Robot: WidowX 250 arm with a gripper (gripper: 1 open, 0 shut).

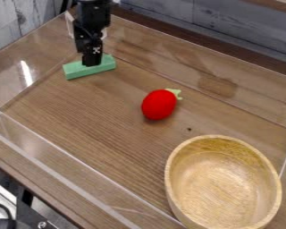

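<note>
My black gripper [89,52] hangs at the upper left, its fingers pointing down just over a mint-green block [79,70] that lies flat on the wooden table. The fingertips overlap the block's back edge in this view; whether they touch it, and how far apart they stand, is too small to tell.
A red tomato-like object [160,104] with a pale green top lies at the middle right. A large empty wooden bowl [223,152] stands at the front right. The table is clear at front left and back right. A grey panelled wall runs behind.
</note>
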